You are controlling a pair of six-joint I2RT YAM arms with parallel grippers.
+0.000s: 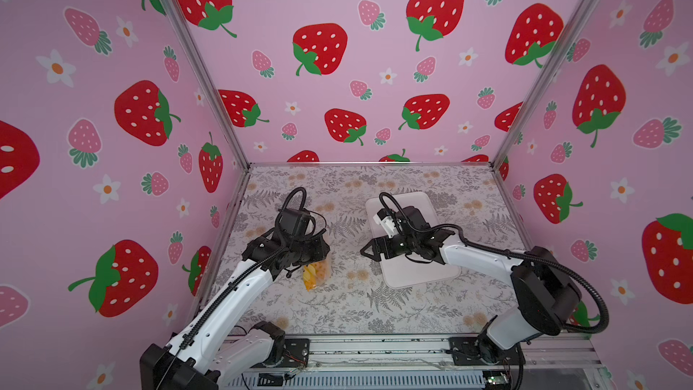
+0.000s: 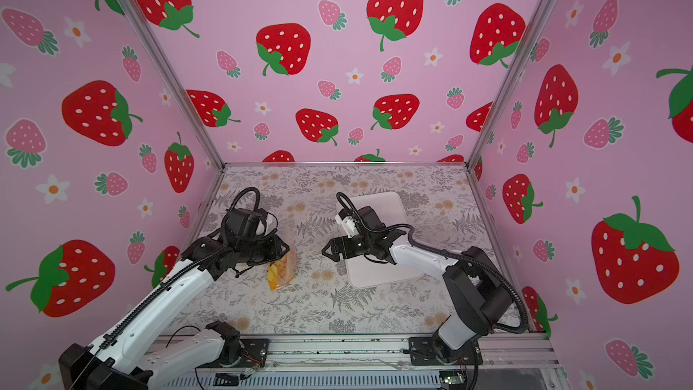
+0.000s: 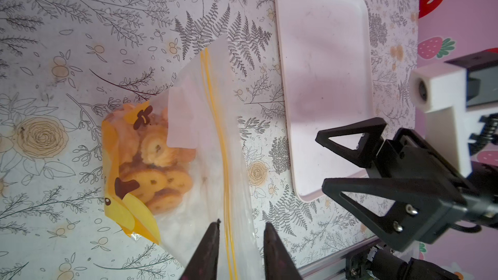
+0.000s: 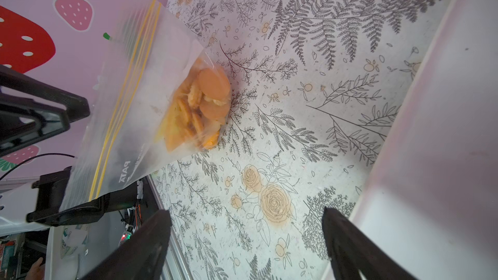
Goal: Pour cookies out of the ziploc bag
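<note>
A clear ziploc bag (image 3: 207, 166) with a yellow zip and bottom holds orange cookies (image 3: 155, 181), bunched at one end; it also shows in the top left view (image 1: 315, 274). My left gripper is over the bag's zip end; its fingertips look narrowly apart in its wrist view, and whether it pinches the plastic is unclear. My right gripper stands open beside the bag, over the near edge of a white tray (image 3: 326, 62), with nothing between its fingers.
The white tray lies on the right half of the floral table (image 1: 346, 195). The back and front strips of table are clear. Strawberry-patterned walls close in the sides and back.
</note>
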